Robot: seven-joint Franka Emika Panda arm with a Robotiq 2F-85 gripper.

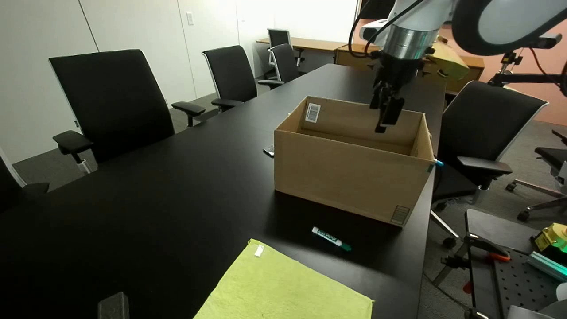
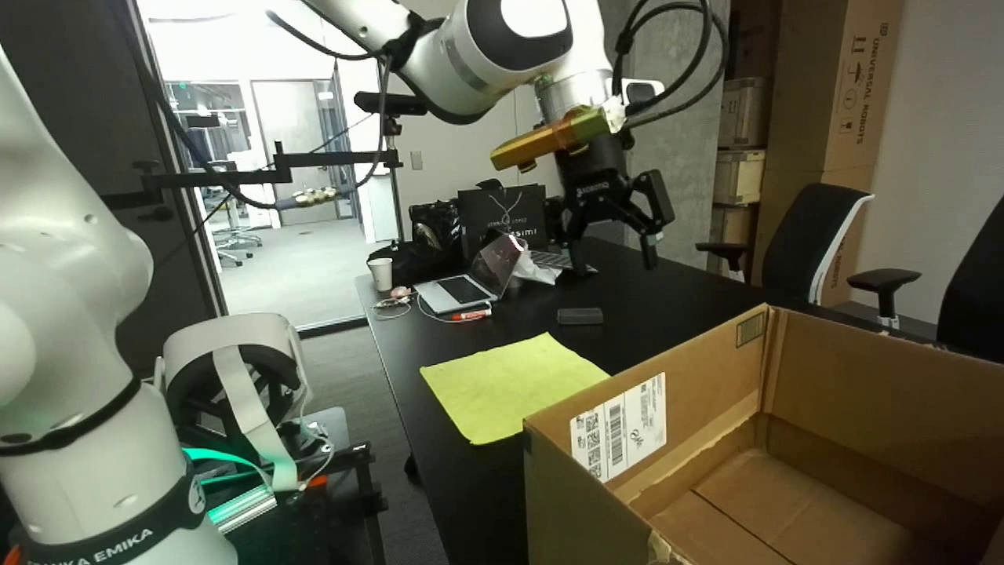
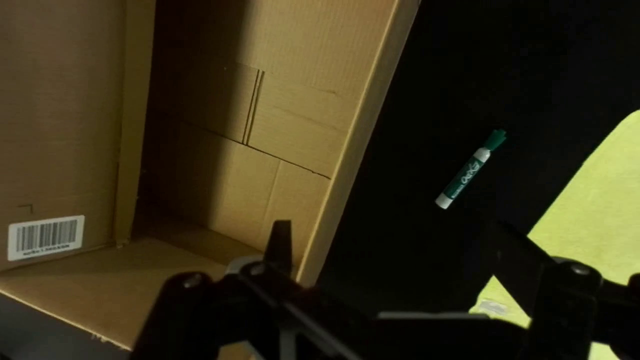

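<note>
My gripper (image 2: 613, 253) hangs open high above the table, its two fingers spread and nothing between them. From the wrist view, one finger (image 3: 279, 243) appears against the cardboard box's wall (image 3: 351, 150) and the other finger (image 3: 516, 255) against dark table and cloth. The box (image 1: 340, 173) is open-topped, and the part of its floor that shows is bare. On the table beside it lies a green and white marker (image 1: 330, 238), also clear in the wrist view (image 3: 465, 177); the second exterior view does not show it. A yellow-green cloth (image 1: 287, 287) is spread flat near the marker.
A black block-like object (image 2: 580, 316) rests on the table past the cloth. Farther off are a laptop (image 2: 463, 290), a white cup (image 2: 380, 273) and bags. A small device (image 1: 269, 151) lies beside the box. Chairs (image 1: 114, 101) line the table; its long left side is mostly clear.
</note>
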